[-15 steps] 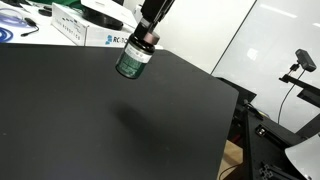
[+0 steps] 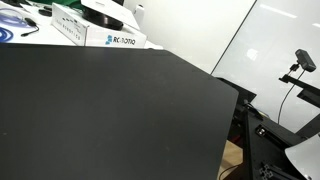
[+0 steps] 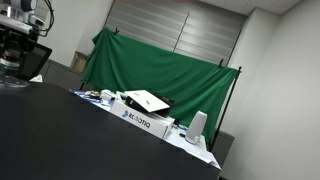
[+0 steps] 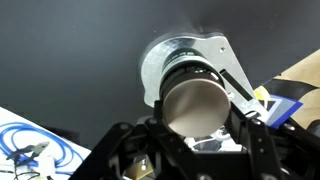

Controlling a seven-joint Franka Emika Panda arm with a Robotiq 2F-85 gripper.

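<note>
In the wrist view a jar with a copper-coloured lid (image 4: 196, 106) stands between the fingers of my gripper, which is shut on it. The jar's dark glass shows just past the lid. Beyond it lies a shiny plate with holes and a slot (image 4: 152, 68), partly hidden by the jar. At the left edge of exterior view 2, the dark jar (image 3: 9, 64) hangs low, close over a metal plate on the table. Neither jar nor gripper appears in exterior view 1.
The black table (image 2: 120, 110) is bare in exterior view 1. A white Robotiq box (image 2: 78, 28) stands at its back edge. Blue cables (image 4: 38, 138) and a blue-and-white item (image 4: 281, 106) lie near the gripper in the wrist view.
The part of the table seen there is empty.
</note>
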